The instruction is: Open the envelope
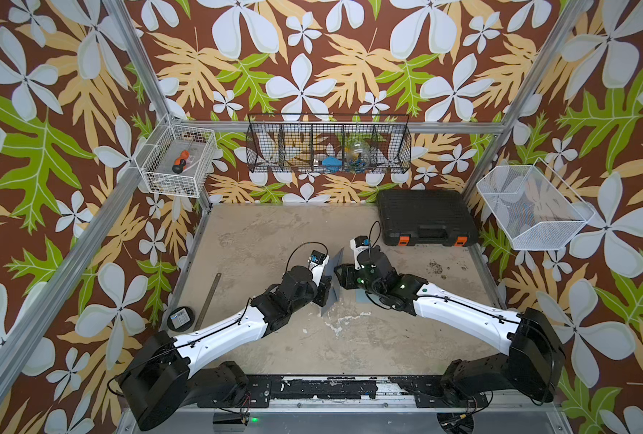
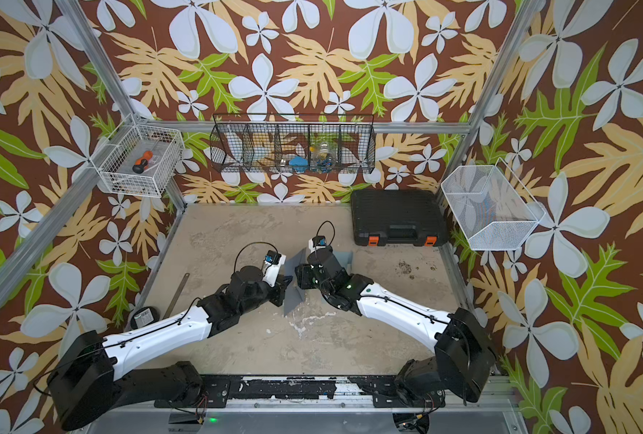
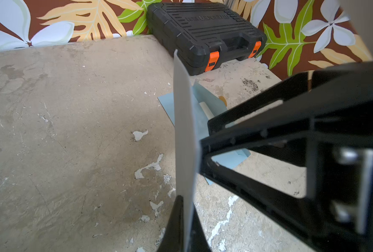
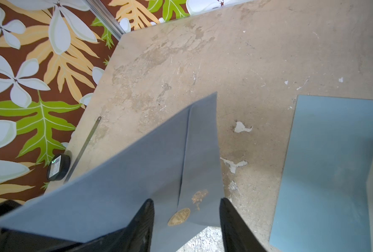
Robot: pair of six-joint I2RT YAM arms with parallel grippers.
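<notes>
A grey envelope (image 4: 152,176) with a gold seal hangs upright above the table. My left gripper is shut on it, and in the left wrist view the envelope (image 3: 185,138) shows nearly edge-on. Facing its sealed side, my right gripper has its fingers spread apart, with the seal in the background between them. Whether those fingers touch the paper, I cannot tell. In the top left view the envelope (image 1: 333,285) is partly hidden between both grippers.
A light blue open envelope (image 4: 327,168) with a whitish insert lies on the table under the right arm. The black case (image 1: 426,217) stands at the back right. A metal strip (image 1: 209,300) and a black tape roll (image 1: 181,319) lie at the left.
</notes>
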